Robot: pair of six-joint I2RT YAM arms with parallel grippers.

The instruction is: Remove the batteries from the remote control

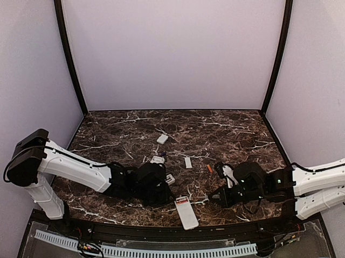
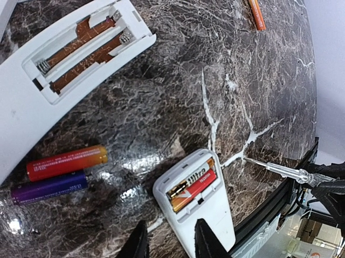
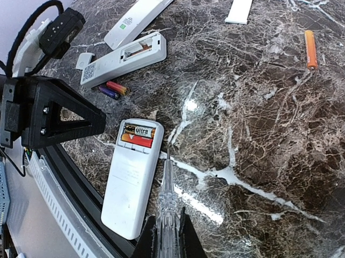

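A white remote (image 1: 186, 214) lies near the front edge with its compartment open, holding a gold "Ultra" battery (image 3: 139, 130) and a red-orange battery (image 3: 136, 140). My left gripper is over the remote's left side, its fingertips apart at the bottom of the left wrist view. My right gripper is shut on a clear screwdriver-like tool (image 2: 291, 173), whose thin tip points toward the remote's compartment from the right, just beside it.
An emptied remote (image 2: 81, 59) lies behind, with loose red (image 2: 64, 161) and purple (image 2: 48, 188) batteries beside it. An orange battery (image 3: 310, 48) lies farther right, a white cover (image 3: 237, 9) at the back.
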